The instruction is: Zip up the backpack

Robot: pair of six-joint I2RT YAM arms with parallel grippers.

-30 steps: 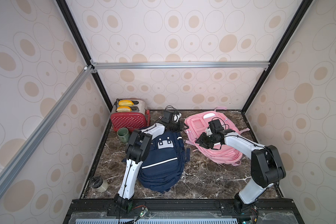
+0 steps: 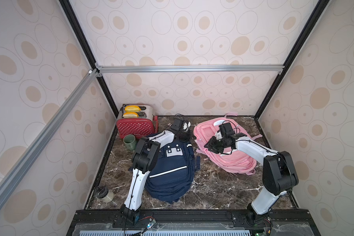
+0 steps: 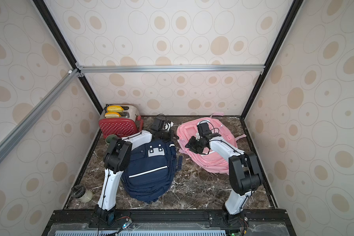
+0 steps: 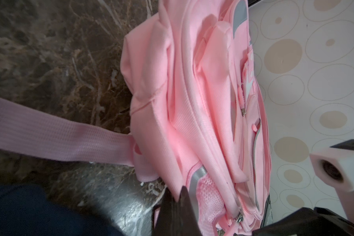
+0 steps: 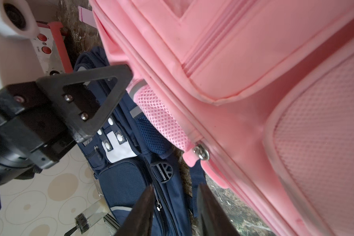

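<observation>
The pink backpack lies at the right. In the left wrist view its side shows folded fabric, a strap and a zip pull. My left gripper is shut beside that side, against or close to the fabric; I cannot tell if anything thin is between its fingertips. My right gripper stands open over the pink bag, nothing between its fingers. A metal zip slider shows on the bag's edge above them in the right wrist view. The navy backpack lies under my left arm.
A red dotted toaster with yellow slices in its slots stands back left, a green mug in front of it. A jar is at front left. Bare floor shows at front right; walls close in the sides and back.
My right arm has shifted slightly left and toward the back over the pink backpack. My left arm has moved only slightly. The bags lie about the same.
</observation>
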